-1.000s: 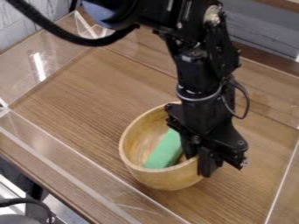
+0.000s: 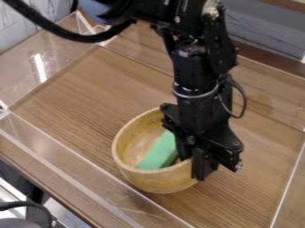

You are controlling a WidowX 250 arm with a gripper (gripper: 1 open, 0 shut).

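Observation:
A black gripper (image 2: 191,151) is down at the right side of a tan bowl (image 2: 137,169), its fingers over the rim and partly hiding it. A green elongated object (image 2: 155,156) lies inside the bowl, its upper end behind the gripper. The gripper looks closed on the bowl's right rim; the fingertips themselves are hard to make out.
The bowl stands on a wooden surface (image 2: 78,107) with clear room to the left and right. A clear raised edge runs along the lower left, and a dark cable arches across the top left.
The gripper and bowl have shifted slightly to the left since about a second ago. The green object stays inside.

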